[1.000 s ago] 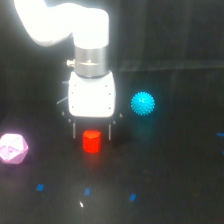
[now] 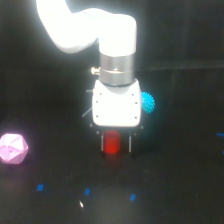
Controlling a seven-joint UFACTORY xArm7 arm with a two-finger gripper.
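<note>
Coming down from the top of the view, my white gripper [image 2: 116,143] has two thin fingers that stand apart, and I take it as open. A small red block [image 2: 111,143] shows below the gripper's body, between the two fingers. It lies close to the left finger, with dark space between it and the right finger. Whether the left finger touches it, I cannot tell. The block looks dim and its upper part is partly hidden by the gripper.
A blue spiky ball [image 2: 147,102] lies just behind and right of the gripper, partly hidden by it. A pink faceted ball [image 2: 13,148] sits at the left edge. Small blue marks dot the dark table [image 2: 180,180], whose right side is mostly clear.
My gripper has moved right and slightly down, and its fingers look closer together. The red block has shifted right too and looks darker. The blue ball is now partly covered.
</note>
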